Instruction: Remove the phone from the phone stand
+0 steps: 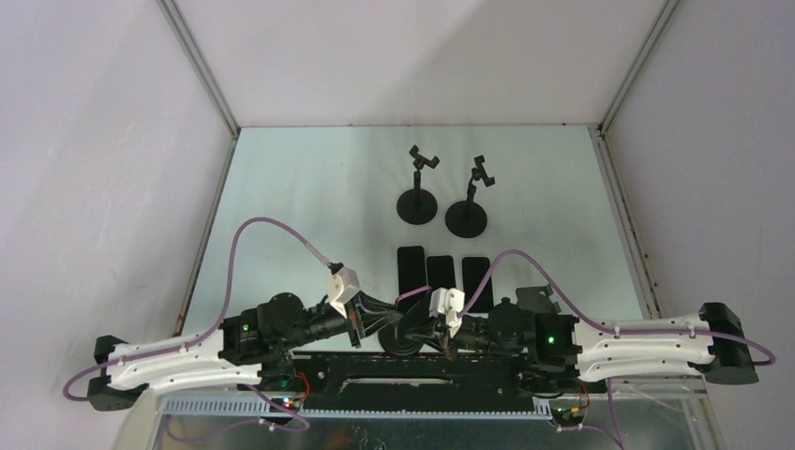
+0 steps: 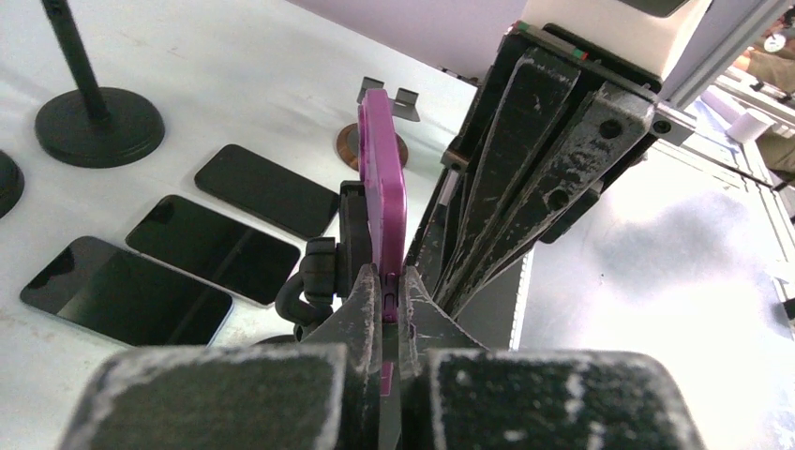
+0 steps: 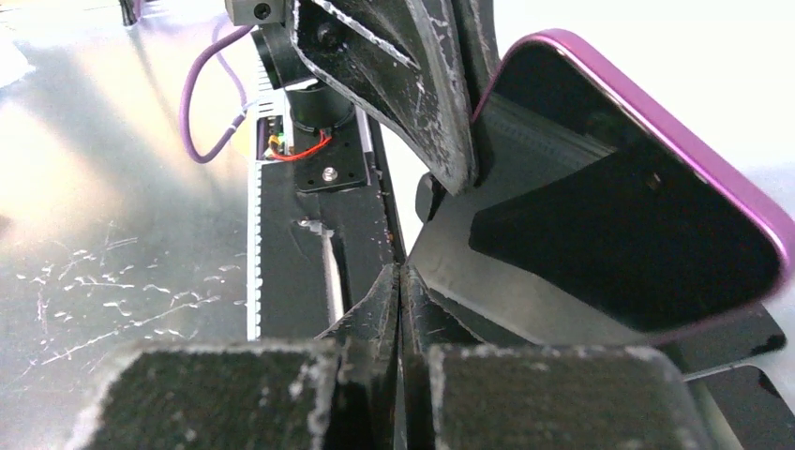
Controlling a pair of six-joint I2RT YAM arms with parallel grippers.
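Observation:
The pink-edged phone (image 2: 382,178) stands edge-on in the left wrist view, its back against the black clamp (image 2: 353,239) of a phone stand. My left gripper is shut with the phone's edge between its fingertips. In the right wrist view, the dark phone screen (image 3: 647,206) faces me, tilted, with one left-gripper finger (image 3: 450,155) across its left edge. My right gripper is shut near the phone's lower corner; nothing shows between its fingers. From above, the stand's round base (image 1: 398,344) is partly covered by the grippers.
Three dark phones (image 1: 411,270) lie flat just behind the grippers. Farther back stand two empty black stands (image 1: 417,206). The table's left side and back are otherwise clear.

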